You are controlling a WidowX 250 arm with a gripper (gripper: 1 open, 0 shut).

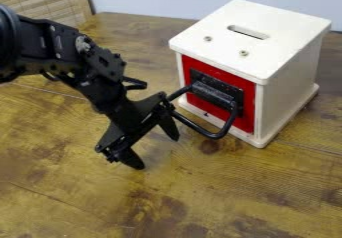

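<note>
A white box (287,92) with a slot and two silver studs on top stands at the right. Its red front panel (198,70) carries a black fitting with a looped black handle (214,132) sticking out toward the left. My black gripper (152,145) is low over the table left of the box, angled down, its two fingers spread open. The upper finger is close to the handle's loop; I cannot tell whether they touch. Nothing shows between the fingers.
The wooden table (174,202) is clear in front and at the left. A pale wall runs behind, with a woven panel at the back left.
</note>
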